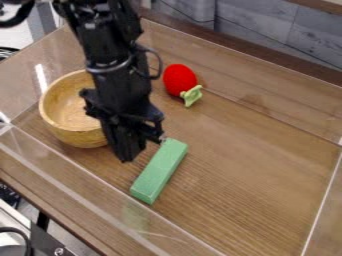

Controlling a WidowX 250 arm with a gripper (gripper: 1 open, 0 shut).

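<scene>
The black arm reaches down from the top left, its gripper (127, 150) low over the table beside a tan wooden bowl (66, 108), partly in front of it. The gripper is shut, with nothing seen between its fingers. A green block (160, 170) lies flat to the lower right of the gripper, fully in view.
A red round object (179, 80) and a small pale green item (191, 95) lie behind, right of the arm. The wooden table (261, 150) is clear on the right. The table's edge and some cables show at the lower left.
</scene>
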